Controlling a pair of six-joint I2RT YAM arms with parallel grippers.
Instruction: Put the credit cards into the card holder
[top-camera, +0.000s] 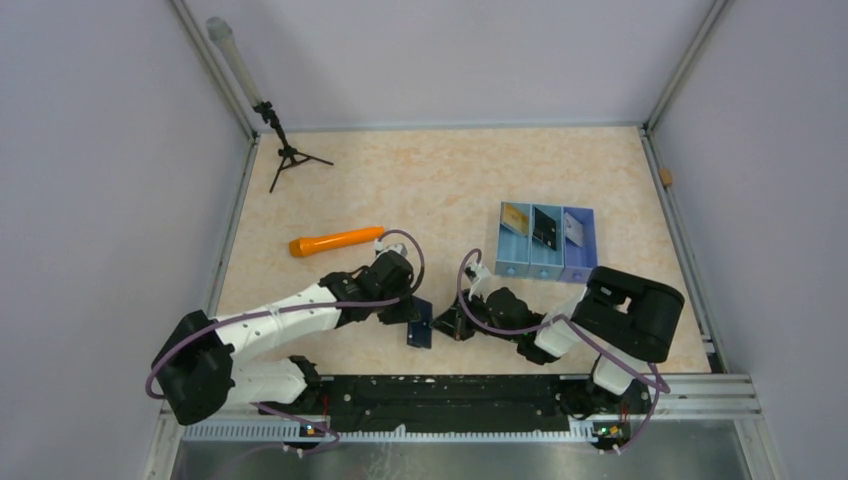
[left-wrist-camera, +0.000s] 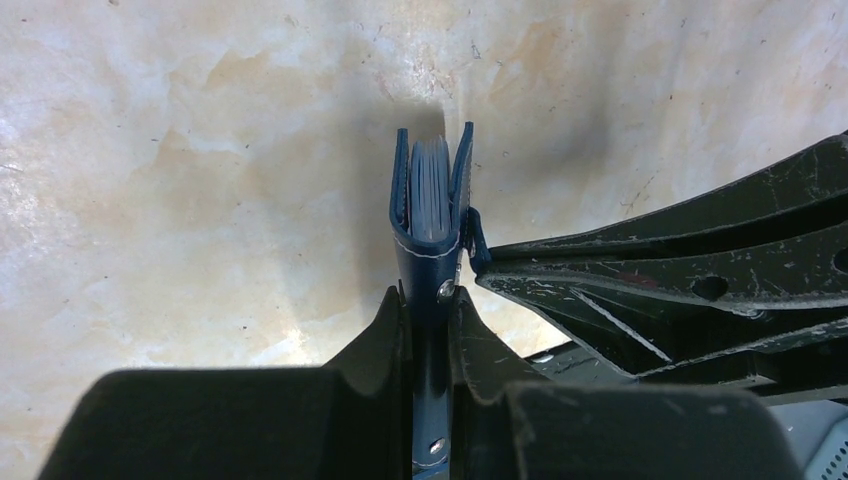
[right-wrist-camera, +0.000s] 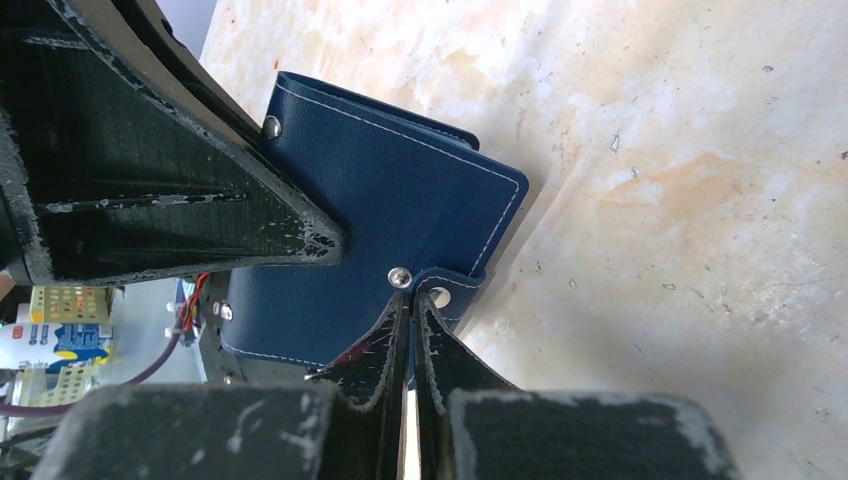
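The navy card holder stands on edge with its opening facing away in the left wrist view. Clear sleeves show between its covers. My left gripper is shut on the holder's body. From the right, my right gripper is shut on the small snap strap at the holder's side; the strap lies right at its fingertips. A gold card, a black card and a pale card lean in separate compartments of the blue box.
An orange microphone lies left of centre. At the back left stands a black tripod with a pale microphone. The back centre of the table is clear. The front table edge is close to the holder.
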